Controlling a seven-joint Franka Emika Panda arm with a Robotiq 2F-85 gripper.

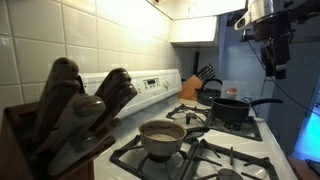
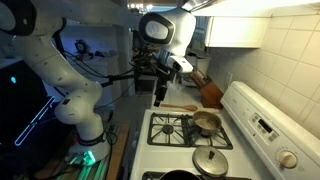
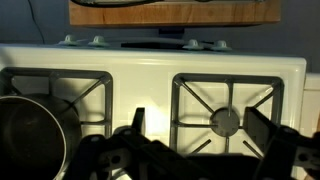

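Observation:
My gripper [image 1: 275,70] hangs high above the right side of the stove. In the wrist view its two dark fingers [image 3: 262,130] stand wide apart, so the gripper is open with nothing between them. A bare burner [image 3: 224,122] lies below, to the right of centre. The black pot [image 1: 231,110] sits on the far burner; part of it shows at the left of the wrist view. Nearer the first camera, a brownish pot [image 1: 162,140] rests on a back burner. A round lid [image 2: 210,160] lies on the stove between the two pots.
The white control panel [image 1: 160,88] rises along the back of the stove. Knives stand in a wooden block [image 1: 20,140] at the near left. A wooden counter edge [image 3: 180,14] lies across a gap from the stove front.

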